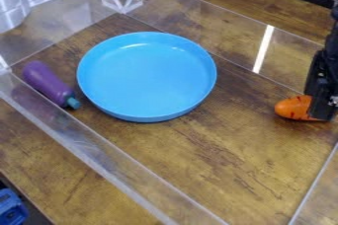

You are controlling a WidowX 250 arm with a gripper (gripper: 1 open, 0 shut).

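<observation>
An orange toy carrot (294, 108) lies on the wooden surface at the right edge. My black gripper (318, 89) is lowered over it from the right, partly cut off by the frame and covering the carrot's right part; whether its fingers are open or shut does not show. A blue plate (146, 72) lies left of centre. A purple toy eggplant (47, 80) lies at the far left.
Clear transparent walls border the wooden work area (199, 160). The wood between plate and carrot, and below the plate, is bare. A blue object (11, 209) sits at the lower-left corner.
</observation>
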